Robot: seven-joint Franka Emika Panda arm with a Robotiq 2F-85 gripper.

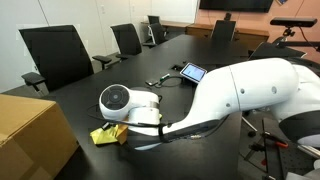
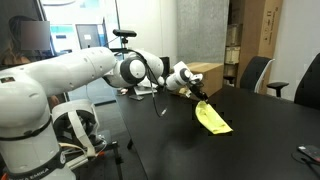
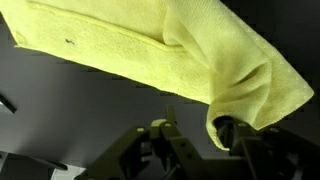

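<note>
A yellow cloth [image 3: 140,62] lies on the dark table, a long fold running across it in the wrist view. One raised, bunched part of the cloth reaches in between the fingers of my gripper, nearer the right-hand finger. The fingers stand apart, and a dark gap shows left of the fold. In exterior view 2 the cloth [image 2: 212,118] stretches over the table towards the camera from just below the gripper [image 2: 200,95]. From exterior view 1, the arm hides part of the cloth [image 1: 104,134] and most of the fingers.
A cardboard box [image 1: 35,138] stands close to the cloth, at the left in exterior view 1. Behind are black office chairs [image 1: 58,52] and a tablet [image 1: 193,73]. Bare table [image 2: 225,160] lies in front of the cloth in exterior view 2.
</note>
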